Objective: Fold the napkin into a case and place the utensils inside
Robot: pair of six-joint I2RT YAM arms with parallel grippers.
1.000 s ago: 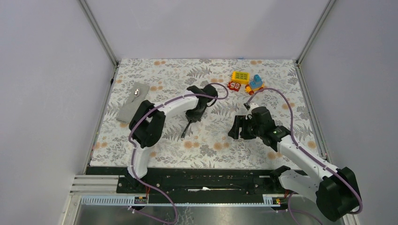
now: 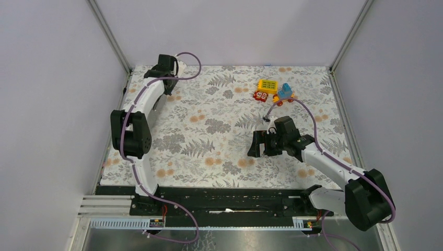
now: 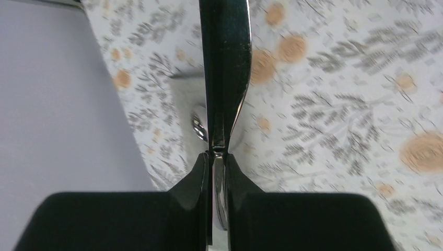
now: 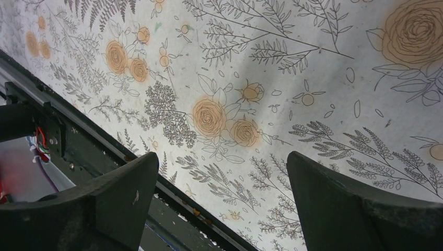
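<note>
My left gripper is closed around a knife [image 3: 225,63], which runs lengthwise between the fingertips and past them. Beneath it lies the folded grey napkin [image 3: 184,102], partly covered by the knife and gripper; a shiny spoon-like utensil [image 3: 198,125] shows on it. From above, the left gripper [image 2: 170,90] is at the table's far left, and the arm hides most of the napkin. Over the right half of the table, my right gripper [image 2: 259,144] stands open; in its wrist view only bare cloth shows between the fingers.
Toy pieces sit at the back right: a yellow block [image 2: 268,86], a red piece [image 2: 260,96] and a blue-and-yellow toy [image 2: 284,93]. The middle of the flowered tablecloth [image 2: 209,136] is clear. A wall borders the left edge.
My left gripper has carried the knife from mid-table leftward and back to the napkin, which the arm now largely covers. The right arm has shifted only slightly.
</note>
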